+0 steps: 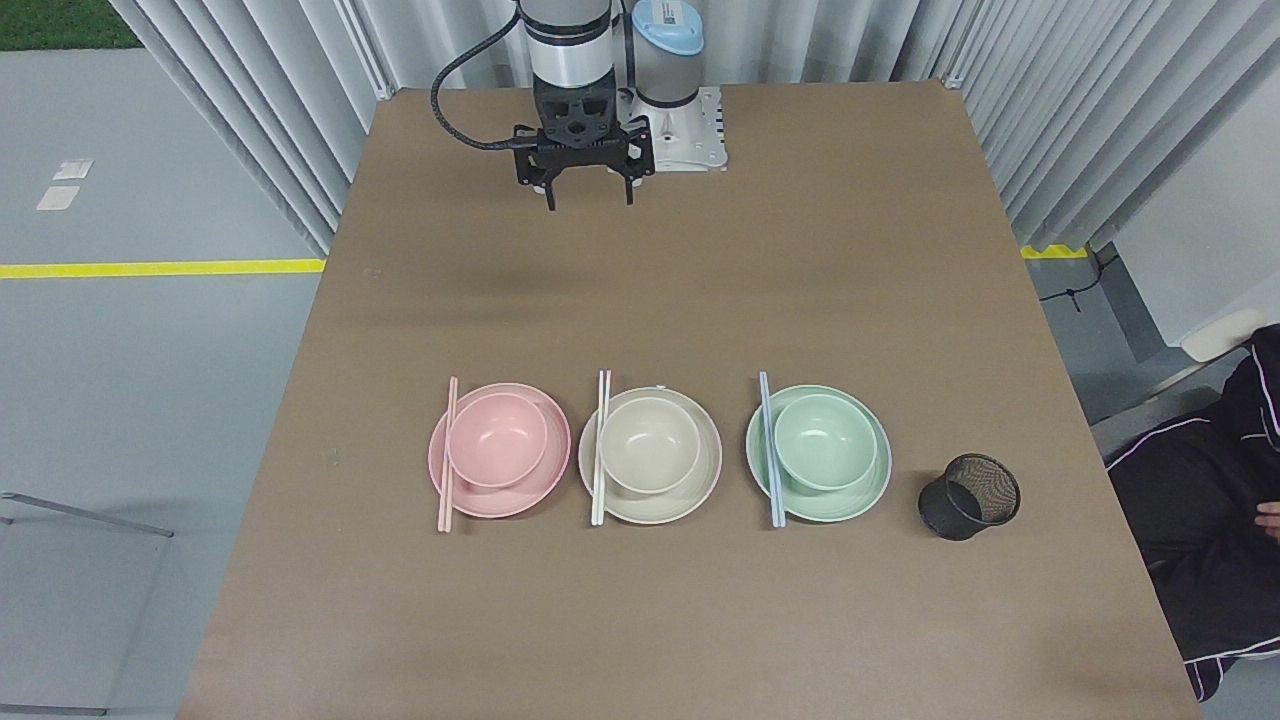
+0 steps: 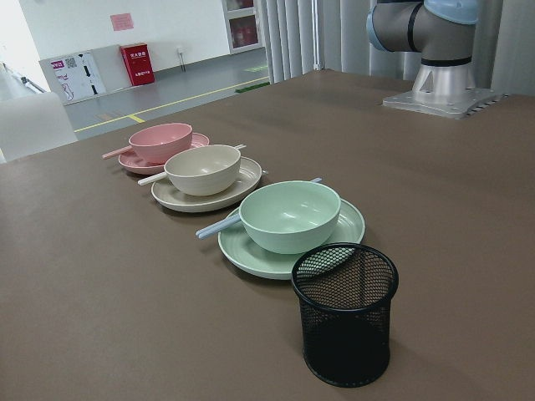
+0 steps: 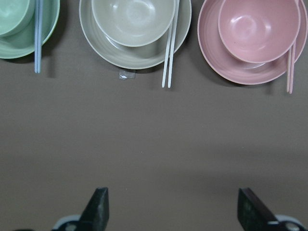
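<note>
My gripper (image 1: 589, 192) hangs at the back of the table near the arm's base, open and empty; its two fingers show at the bottom of the wrist view (image 3: 173, 202). In front of it stand three place settings in a row: a pink bowl (image 1: 497, 438) on a pink plate, a cream bowl (image 1: 650, 444) on a cream plate, and a mint bowl (image 1: 825, 440) on a mint plate. Pink chopsticks (image 1: 447, 468), white chopsticks (image 1: 599, 480) and blue chopsticks (image 1: 774, 480) each lie along the left side of their setting in the front view.
A black mesh pen holder (image 1: 968, 497) stands empty right of the mint setting. The table (image 1: 636, 288) is clear between gripper and plates and in the foreground. A seated person in dark clothing is at the right edge, beside the table.
</note>
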